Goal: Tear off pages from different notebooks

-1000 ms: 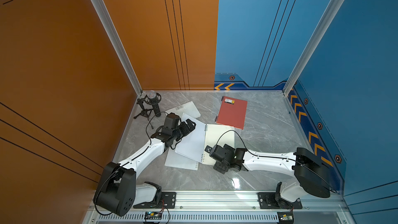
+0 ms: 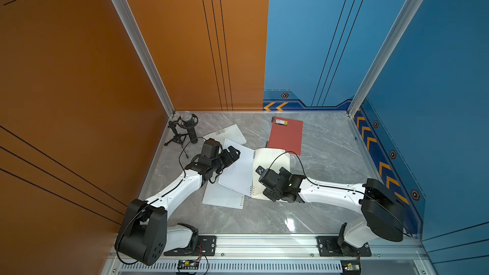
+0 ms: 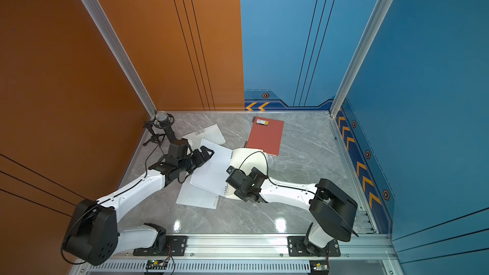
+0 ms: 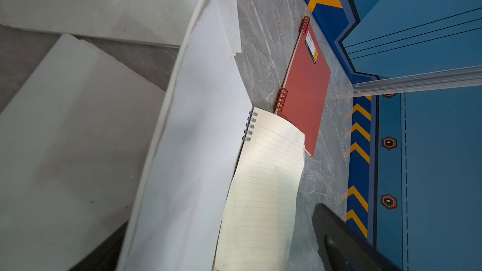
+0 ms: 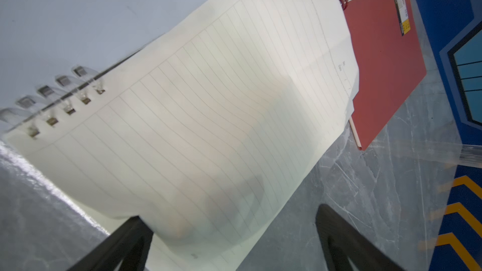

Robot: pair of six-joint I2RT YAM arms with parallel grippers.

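A spiral notebook lies open, its white cover [image 2: 236, 170] turned to the left and its cream lined page [image 5: 221, 105] to the right. My left gripper stands open at the cover's outer side, the raised cover between its spread fingers. Over the lower part of the lined page is my right gripper, also open. The page bulges up towards the camera, its near edge against the left one of the right gripper's fingers [image 5: 128, 243]. Whether that finger reaches under the page is hidden. A red notebook [image 3: 266, 137] lies closed behind, its near end by the page's far edge.
Two white notebooks lie on the left, one behind [image 2: 231, 133] and one in front [image 2: 221, 197], partly under the open cover. A dark stand with a round head [image 2: 187, 117] is at the back left. The grey table [image 2: 331, 152] is clear at the right.
My right gripper has moved slightly away from the front edge. The open notebook has shifted a little back and to the right, towards the red one. The left arm has stayed still.
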